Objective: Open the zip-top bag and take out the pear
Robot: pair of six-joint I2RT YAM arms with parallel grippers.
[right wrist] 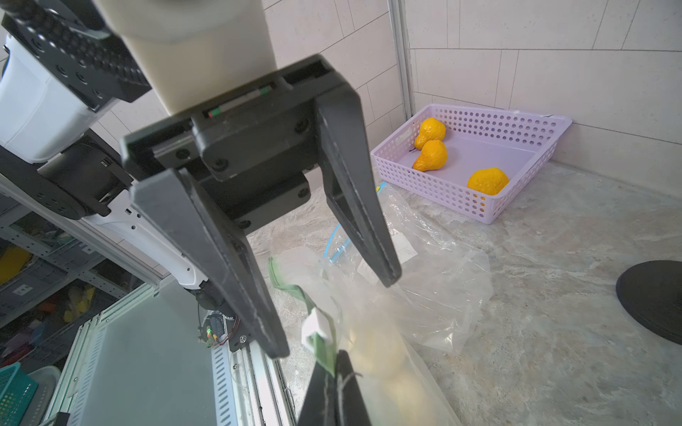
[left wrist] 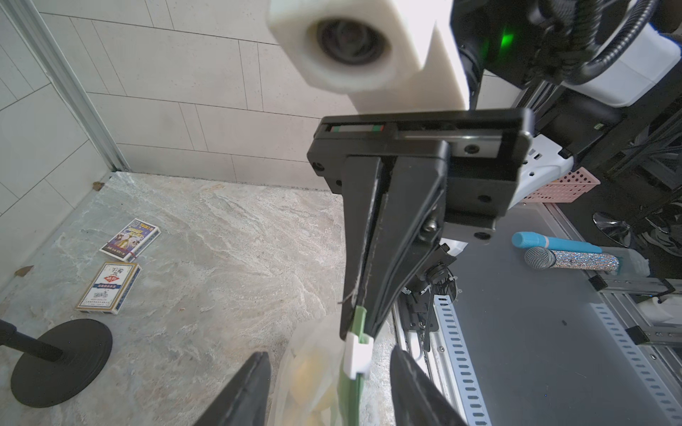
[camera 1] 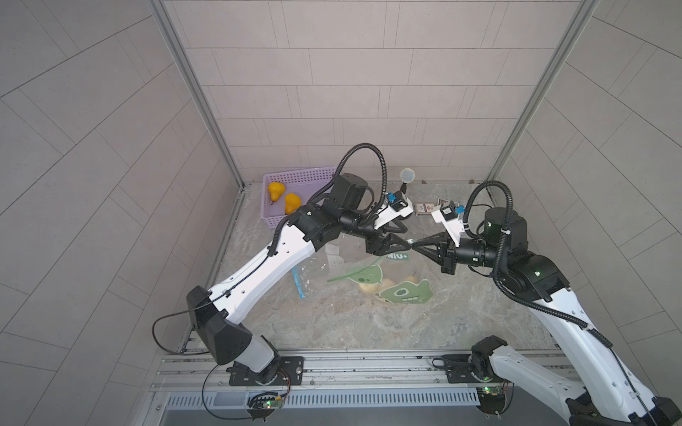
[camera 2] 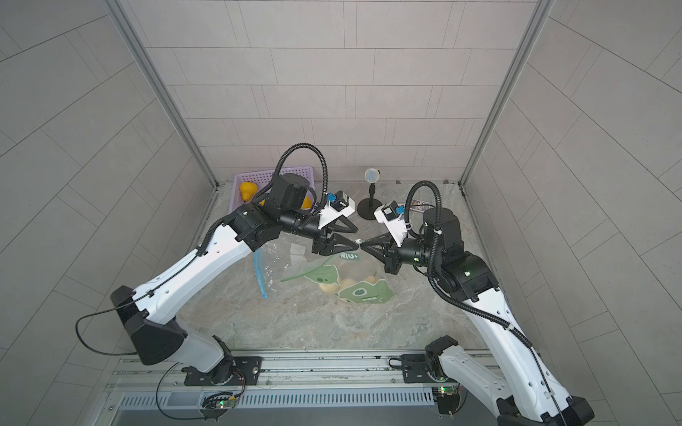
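Note:
The clear zip top bag has green printed panels point(camera 1: 405, 291); pale yellow fruit point(right wrist: 376, 346) shows through its film. In the left wrist view, my right gripper is shut on the bag's green zip strip point(left wrist: 350, 401), just by the white slider point(left wrist: 357, 356). My left gripper is open, its fingers spread either side of the strip and slider without visibly closing on them. Both grippers meet tip to tip above the bag in the top views. The strip's far end runs left, away from the viewer in the right wrist view.
A lilac basket point(right wrist: 465, 191) with several yellow pears stands at the back left. An empty clear bag with a blue zip point(camera 1: 297, 282) lies on the left. A black round stand point(left wrist: 61, 363) and two small card boxes point(left wrist: 108, 287) are behind. The front table has two microphones on it.

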